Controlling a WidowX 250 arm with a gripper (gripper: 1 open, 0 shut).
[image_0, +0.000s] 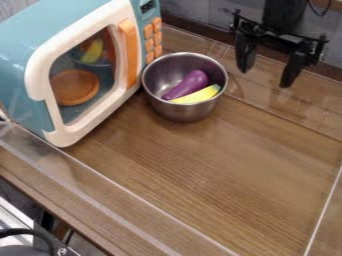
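A steel bowl (185, 113) stands on the wooden counter beside the toy microwave, holding a purple eggplant (186, 86) and a yellow item (195, 97), perhaps a banana or corn. My black gripper (267, 62) hangs at the upper right, right of and above the bowl, open with its two fingers apart and nothing visible between them.
The teal toy microwave (40, 50) fills the upper left, an orange plate (75, 88) visible inside. The wooden counter (201, 180) is clear in front and to the right. A wall runs along the back. Dark objects and cables sit at the lower-left edge.
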